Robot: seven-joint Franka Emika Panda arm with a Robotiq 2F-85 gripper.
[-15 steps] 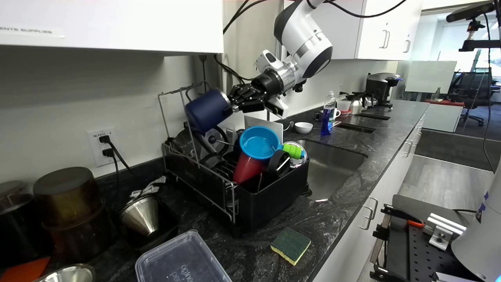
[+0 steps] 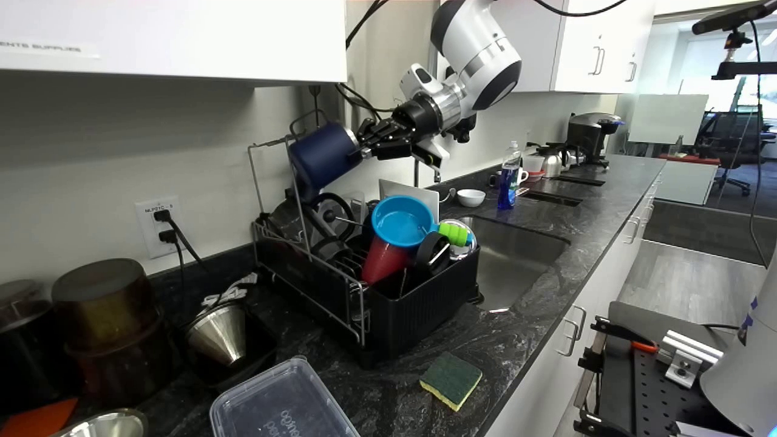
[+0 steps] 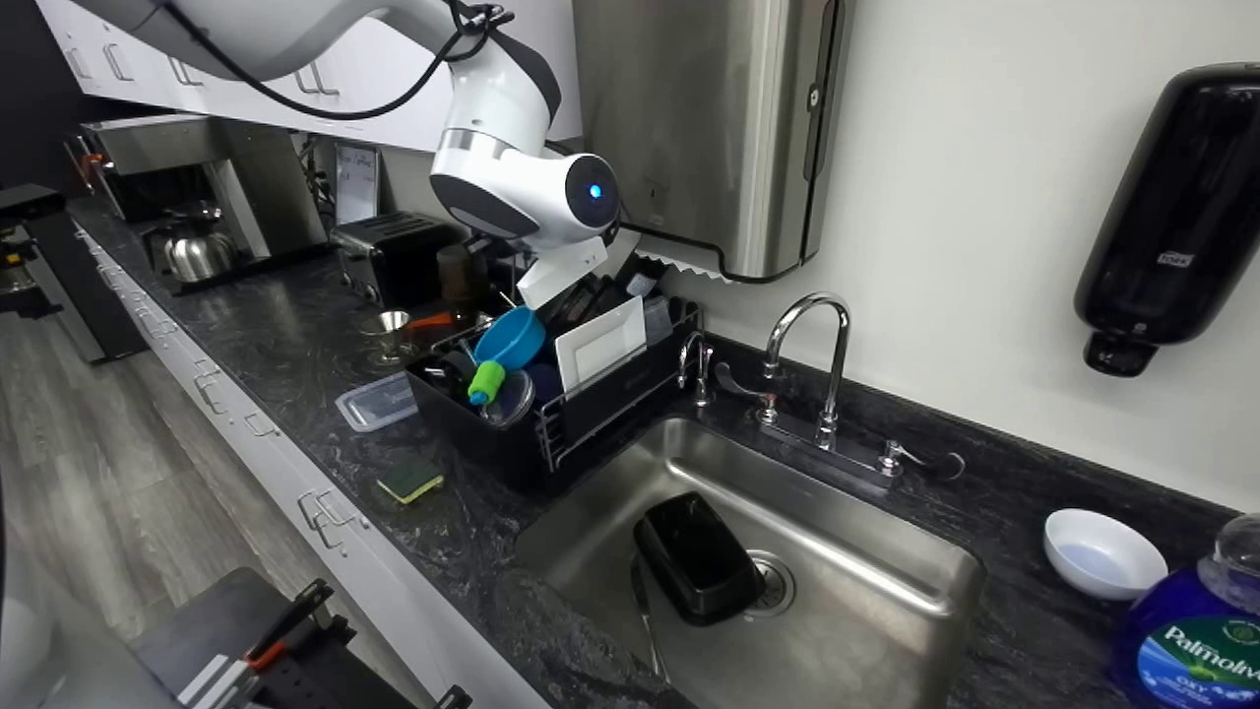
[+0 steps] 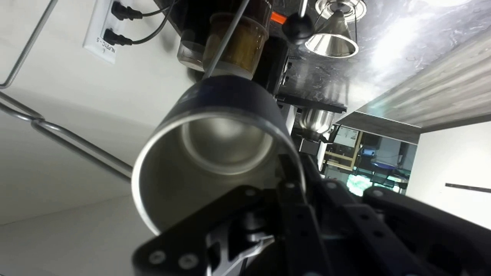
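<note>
A dark blue metal cup [image 2: 321,157] is tilted on its side above the back of the dish rack [image 2: 306,251]. My gripper [image 2: 362,149] is shut on its rim, one finger inside and one outside. The wrist view looks into the cup's grey interior [image 4: 228,133], which is empty, with the dark fingers [image 4: 294,197] across the right side of its rim. In the second exterior view the cup is hidden behind the arm and cannot be made out.
In the rack sit a light blue cup [image 2: 402,221], a red cup [image 2: 384,260] and a white board [image 3: 602,344]. Wire uprights [image 2: 254,178] stand close by the cup. The sink [image 3: 815,544] holds a black container [image 3: 697,556]. A sponge [image 2: 451,379] lies on the counter.
My gripper and the blue cup have risen slightly, and the cup's tilt has changed a little. The rack's other contents look the same.
</note>
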